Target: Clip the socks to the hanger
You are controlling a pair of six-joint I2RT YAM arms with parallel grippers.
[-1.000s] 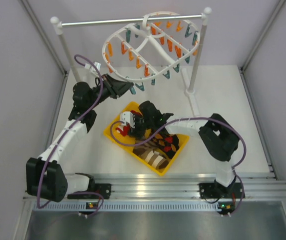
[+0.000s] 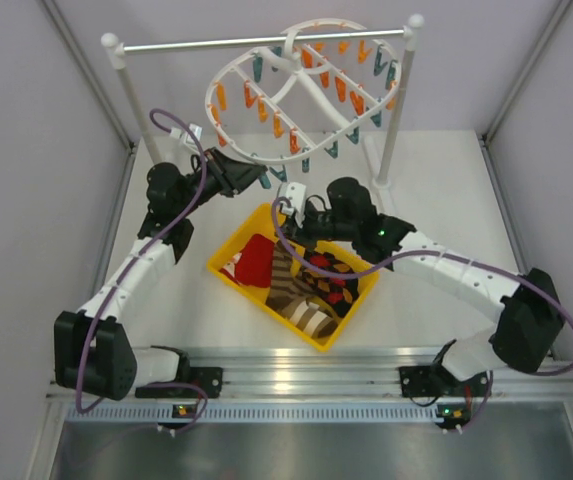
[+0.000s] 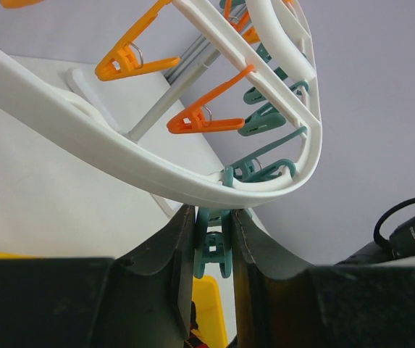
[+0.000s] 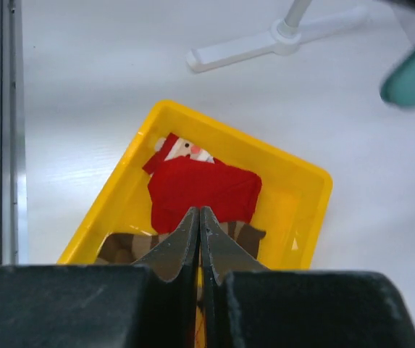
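The red Santa sock [image 2: 254, 262] lies in the left part of the yellow bin [image 2: 221, 279]; its Santa face shows in the right wrist view. My right gripper is shut, nothing between its fingers, and stands above the bin, apart from the sock [image 4: 203, 190]. Up at the white hanger's [image 3: 120, 159] near rim, my left gripper is shut on a teal clip [image 3: 208, 264] hanging from that rim. No sock hangs in this clip.
More orange and teal clips, such as an orange one [image 3: 200, 119], hang around the hanger. Striped socks [image 2: 311, 318] and a dark patterned sock [image 2: 336, 285] share the bin. A metal rail [image 2: 306, 375] runs along the table's front. Right of the bin the table is clear.
Down in the yellow bin, the fingers of my right gripper closed without catching the red Santa sock. My right gripper rose and moved right, up toward the hanger; the Santa sock stays in the bin. The left arm has barely moved.
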